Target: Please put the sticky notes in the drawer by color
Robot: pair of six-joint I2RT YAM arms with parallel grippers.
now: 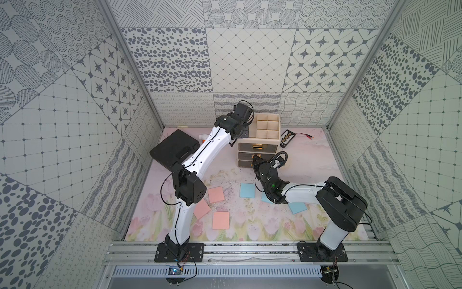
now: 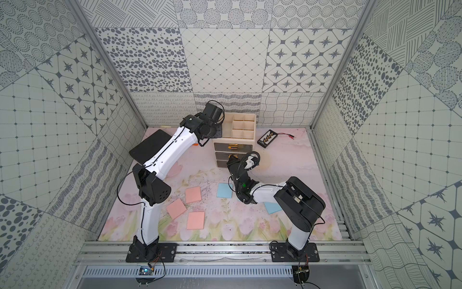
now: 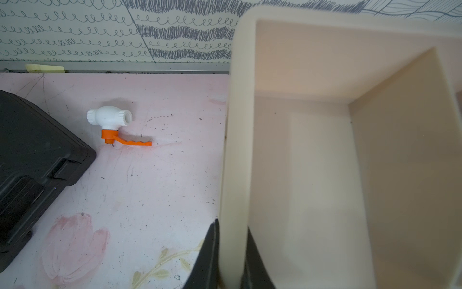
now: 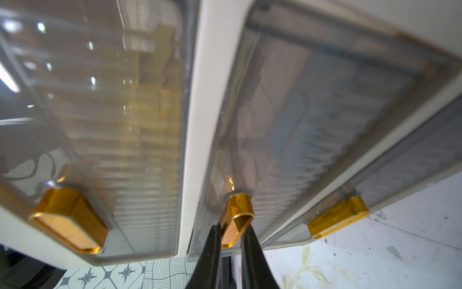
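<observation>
The cabinet (image 1: 244, 140) stands at the back middle, with stacked grey drawers that have gold handles. My left gripper is shut on the rim of its left side wall. At the middle drawer's gold handle (image 4: 239, 204), my right gripper has its fingers slightly apart, one on each side of the handle; firm contact cannot be made out. Pink sticky notes (image 1: 221, 220) lie on the front left of the table. Blue sticky notes (image 1: 247, 190) lie in front of the cabinet and to its right, one partly hidden by my right arm. The drawers look closed.
A black case (image 1: 174, 148) lies left of the cabinet, with a white and orange valve (image 3: 109, 118) between them. A black box of small parts (image 1: 287, 138) with a red lead sits to the right. The cabinet's top has open compartments (image 1: 268, 126).
</observation>
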